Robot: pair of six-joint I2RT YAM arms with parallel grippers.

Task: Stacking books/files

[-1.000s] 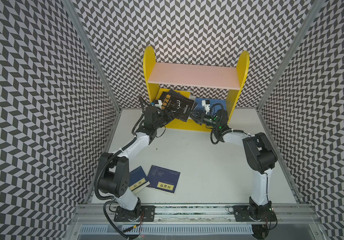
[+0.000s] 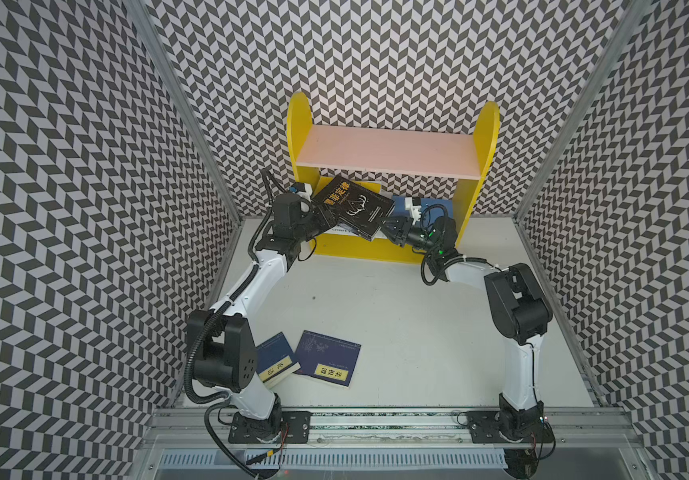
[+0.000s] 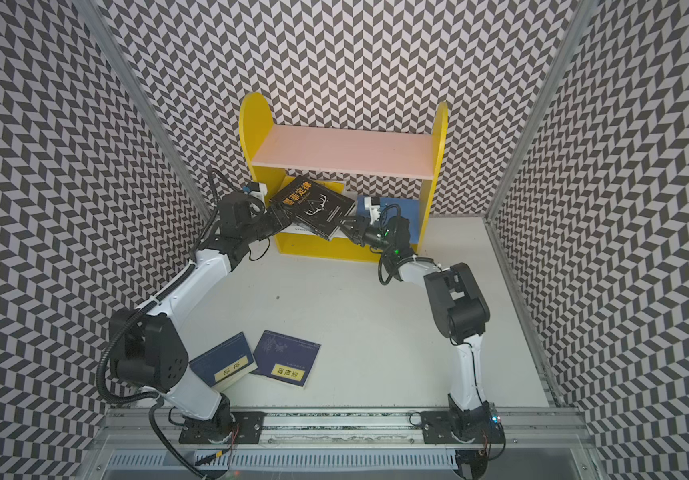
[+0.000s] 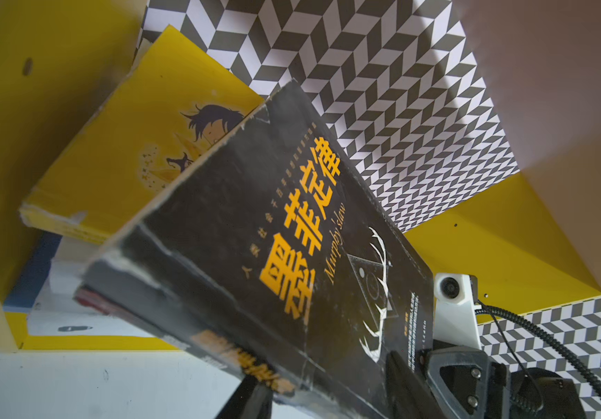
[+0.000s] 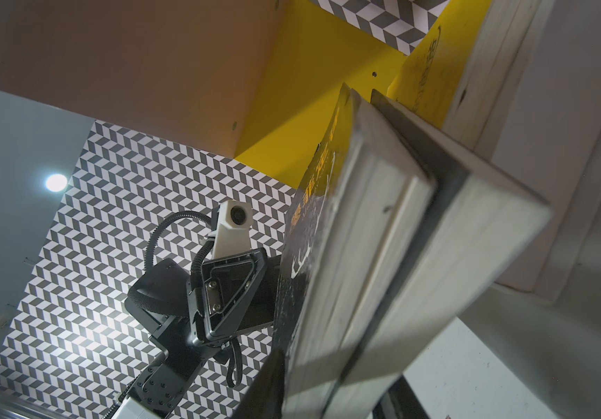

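A black book with orange lettering point(image 4: 307, 230) slants in front of the lower shelf, and a second dark-covered book point(image 5: 440, 209) lies flat against its back. My right gripper is shut on the pair at their right end, one finger on each outer side. At the pair's lower left edge is my left gripper point(image 2: 330, 214), its fingers point(image 4: 408, 391) parted around that edge, so it is open; contact cannot be made out. Two blue books point(image 2: 327, 357) point(image 3: 223, 361) lie on the table near the left arm's base.
The yellow shelf unit point(image 2: 484, 144) has a pink upper board point(image 2: 392, 150), bare on top. Behind the black pair a yellow book point(image 4: 154, 132) lies flat on white books at the left; the shelf unit's blue lower board is bare at the right. Mid-table is clear.
My left gripper has slid left and back along the black books, from near their middle to their left part. The books have shifted only slightly. The right arm looks nearly still.
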